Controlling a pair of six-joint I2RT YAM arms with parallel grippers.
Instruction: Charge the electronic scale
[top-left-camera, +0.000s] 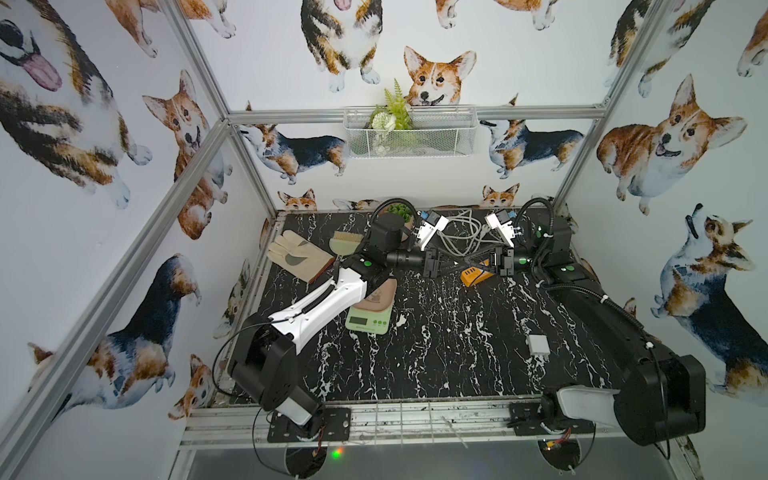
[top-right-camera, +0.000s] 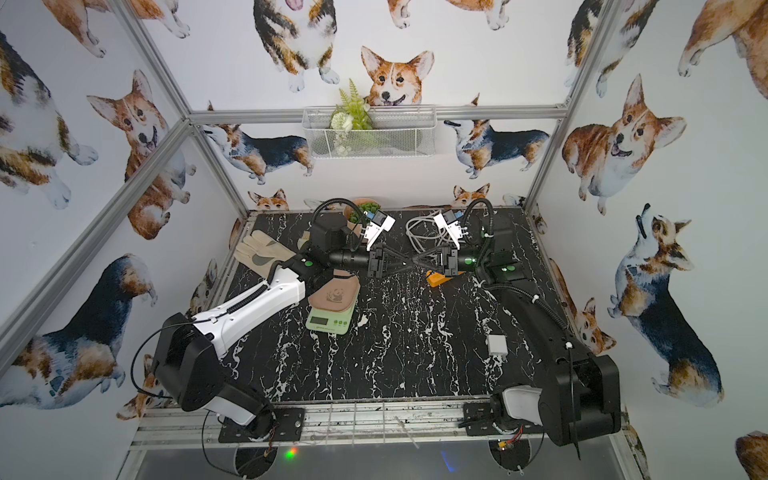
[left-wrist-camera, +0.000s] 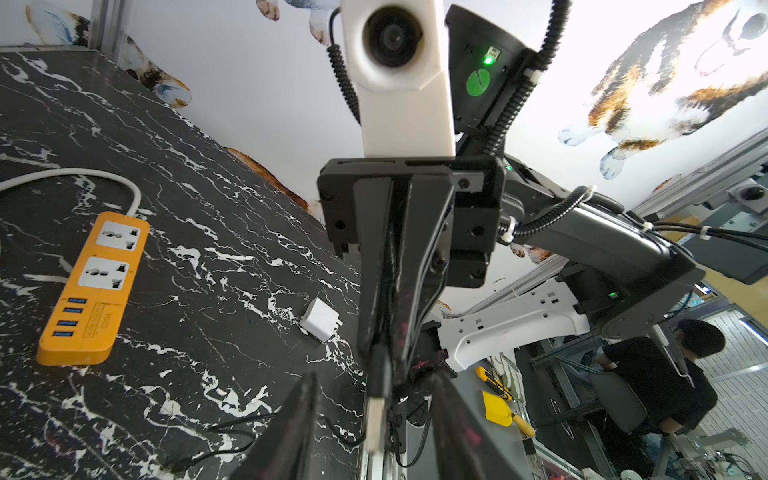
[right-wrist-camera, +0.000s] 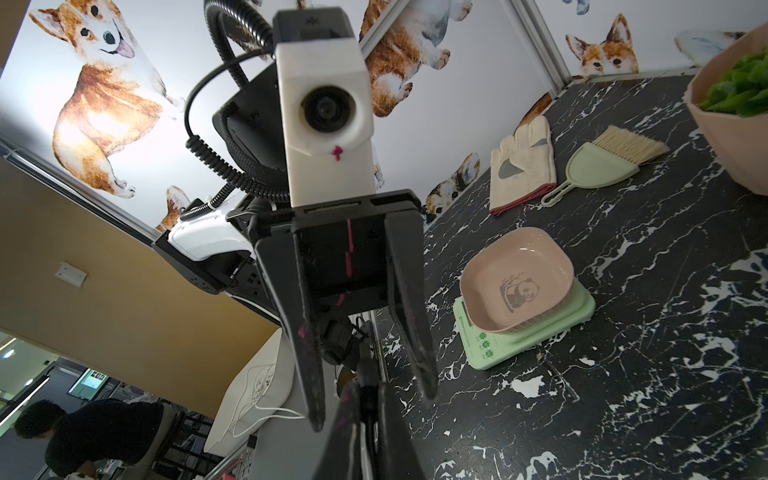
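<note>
The pale green electronic scale (right-wrist-camera: 572, 313) lies at the left of the table with a pink bowl (right-wrist-camera: 518, 276) on top. Over mid-table my two grippers face each other, nearly tip to tip. In the right wrist view my left gripper stands open, its fingers either side of my right gripper's tips. My right gripper is shut, its tips pointing between the left fingers. Contact with them cannot be told. A black cable (left-wrist-camera: 228, 452) hangs from my right gripper above the table. The white charger block (left-wrist-camera: 321, 320) lies at the right front.
The orange power strip (left-wrist-camera: 94, 284) with its grey cord (left-wrist-camera: 72, 172) rests behind the grippers. Back left are a glove (right-wrist-camera: 524, 160), a brush with dustpan (right-wrist-camera: 604, 164) and a potted plant (right-wrist-camera: 732, 120). The front middle of the table looks largely clear.
</note>
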